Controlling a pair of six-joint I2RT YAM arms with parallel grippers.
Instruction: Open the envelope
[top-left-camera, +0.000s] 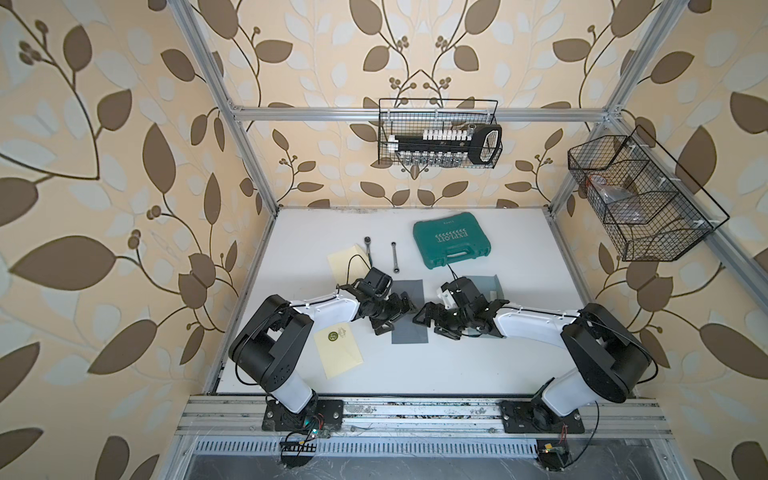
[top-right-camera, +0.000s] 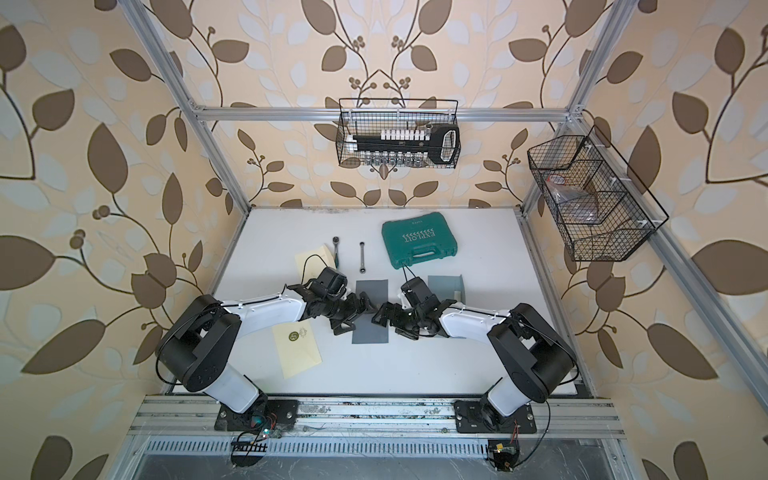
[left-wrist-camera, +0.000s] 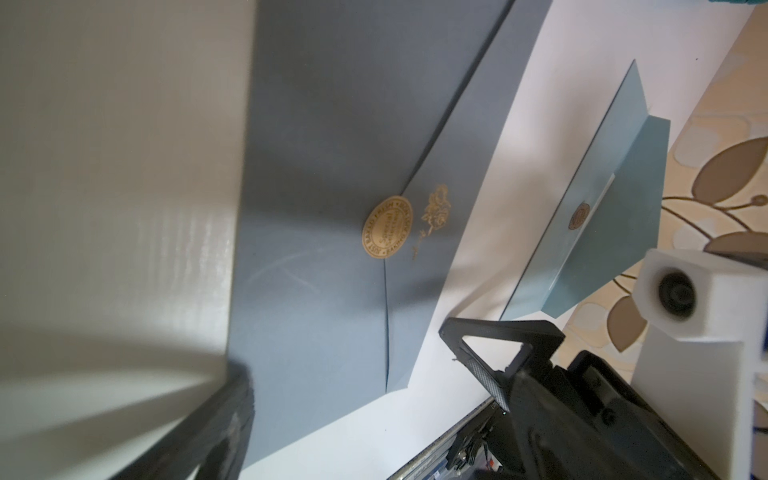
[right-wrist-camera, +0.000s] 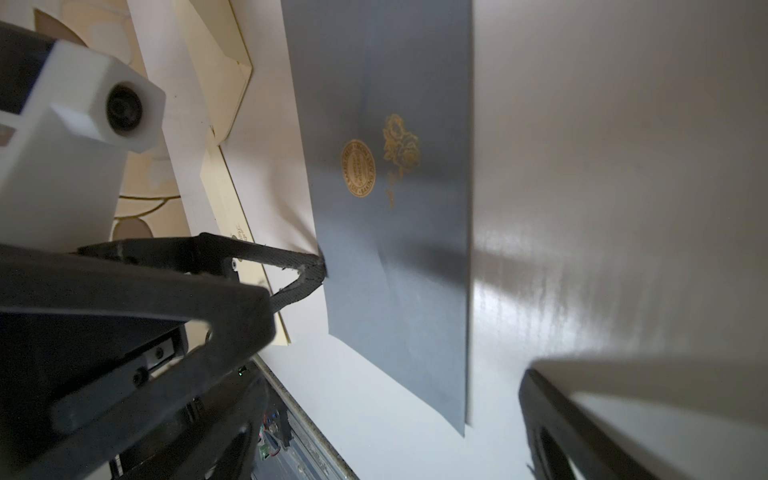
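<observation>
A dark grey-blue envelope lies flat on the white table, between the two arms. Its flap is down, with a round gold seal across the flap edge and a gold rose print beside it. A narrow dark gap runs along that edge in the left wrist view. My left gripper is open over the envelope's left side, holding nothing. Over the right side, my right gripper is also open and empty. Whether any fingertip touches the paper I cannot tell.
Two cream envelopes lie at left, partly behind the left arm. A pale blue envelope stands with its flap raised by the right arm. A ratchet, a wrench and a green case occupy the back.
</observation>
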